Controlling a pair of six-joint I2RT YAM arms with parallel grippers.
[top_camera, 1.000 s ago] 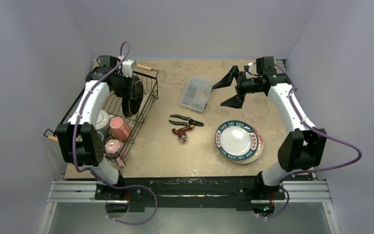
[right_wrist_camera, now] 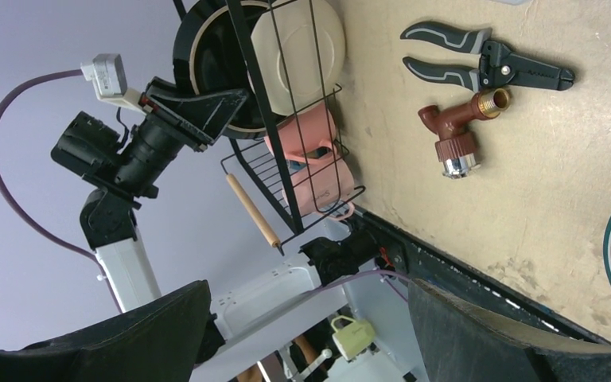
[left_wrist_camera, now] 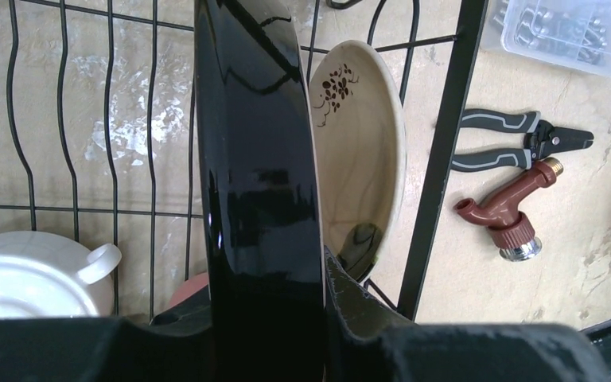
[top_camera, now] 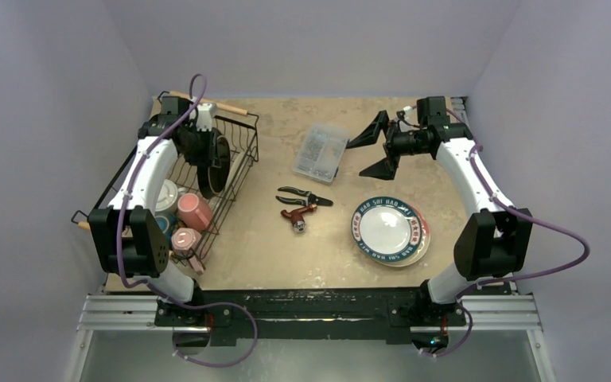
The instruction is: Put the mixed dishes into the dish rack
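Observation:
My left gripper is shut on a black plate, which stands on edge inside the wire dish rack beside a cream patterned plate. A white cup and pink mugs sit in the rack's near part. My right gripper hangs open and empty right of the plastic box. On the right of the table lies a stack of plates, the top one with a teal rim.
Mid-table lie pruner-like cutters, a brown tap and a clear box of small hardware.
My left gripper and the black plate have moved slightly left and down in the top view over the last second. The right arm is nearly still.

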